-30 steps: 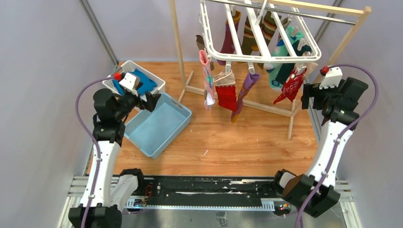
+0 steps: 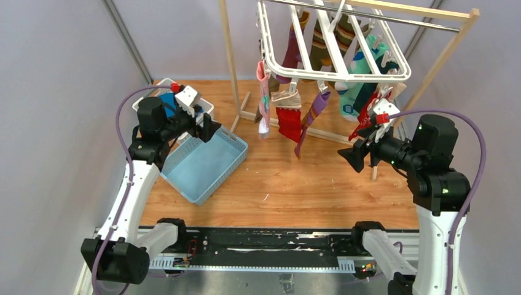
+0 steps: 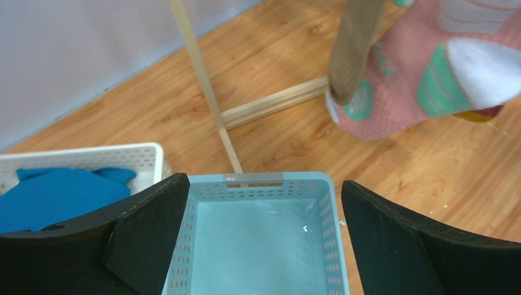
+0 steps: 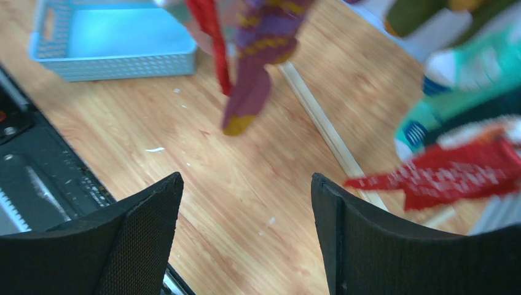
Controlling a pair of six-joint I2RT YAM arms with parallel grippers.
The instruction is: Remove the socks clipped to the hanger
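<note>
Socks hang clipped to the white hanger (image 2: pixel 367 77): pink (image 2: pixel 263 98), red (image 2: pixel 289 123), purple (image 2: pixel 313 118), teal (image 2: pixel 351 98) and others behind. My left gripper (image 2: pixel 206 128) is open and empty above the blue basket (image 2: pixel 222 172), with the pink sock (image 3: pixel 393 110) ahead in the left wrist view. My right gripper (image 2: pixel 353 157) is open, empty, in front of the right-hand socks and right of the purple one. In the right wrist view a red sock (image 4: pixel 461 169) is close beside its fingers, blurred.
A white basket with blue cloth (image 3: pixel 74 190) stands at the back left. The wooden rack legs (image 3: pixel 270 103) rest on the floor behind. The front middle of the wooden floor (image 2: pixel 295 196) is clear.
My right arm has swung left and forward toward the hanging socks. The left gripper has shifted slightly right. The hanger and socks have swayed a little.
</note>
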